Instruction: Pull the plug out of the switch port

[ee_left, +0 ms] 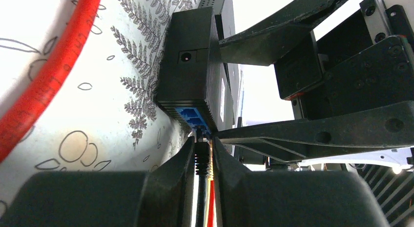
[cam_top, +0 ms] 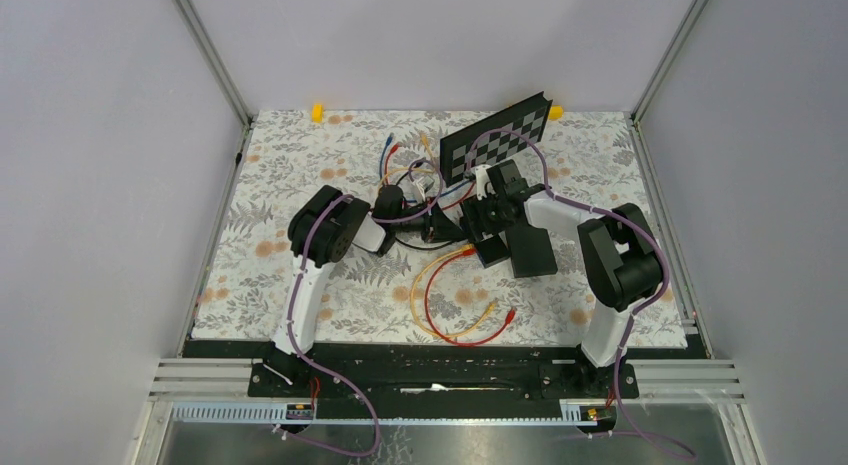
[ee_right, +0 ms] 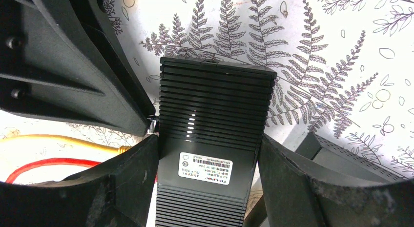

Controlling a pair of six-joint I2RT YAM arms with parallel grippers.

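The black switch (ee_left: 188, 51) lies on its side in the left wrist view, with blue ports (ee_left: 190, 114) at its near end and a black plug (ee_left: 200, 154) at them. My left gripper has its fingertips on either side of that plug and cable, close to the switch; whether they grip it is unclear. In the right wrist view my right gripper is shut on the switch, whose label (ee_right: 205, 168) faces up. In the top view both grippers meet near the middle of the table.
Yellow and red cables (cam_top: 430, 315) loop across the front of the table. More coloured cables lie behind the grippers. A checkered board (cam_top: 495, 135) stands at the back right, and black boxes (cam_top: 533, 253) lie beside my right gripper. The table's left side is clear.
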